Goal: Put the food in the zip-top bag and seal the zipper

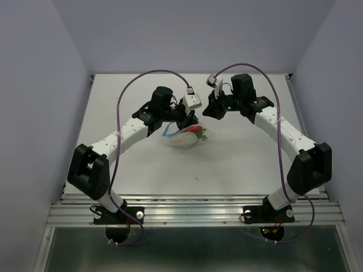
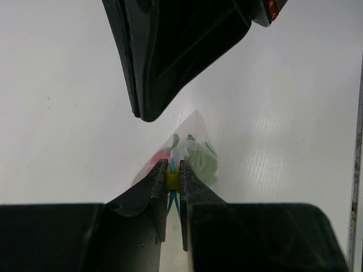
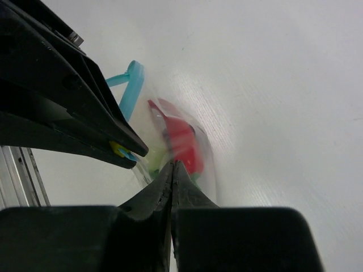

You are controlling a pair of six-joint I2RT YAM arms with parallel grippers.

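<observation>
A clear zip-top bag point(image 1: 182, 139) with a blue zip edge point(image 3: 132, 90) holds a red pepper point(image 3: 185, 143) and some green food point(image 2: 202, 162). My left gripper is shut on the yellow slider point(image 2: 172, 180) at the zip, with blue strip showing above and below it. My right gripper is shut, its fingertips together with nothing between them. In the right wrist view the bag's edge beside the slider lies at the left fingertips, outside the right fingers. From above, the right gripper point(image 1: 214, 111) stands to the right of the left one, a small gap between them.
The white table point(image 1: 136, 170) is bare around the bag, with free room in front and at both sides. A metal rail point(image 1: 193, 207) runs along its front edge. The two grippers are close together over the bag.
</observation>
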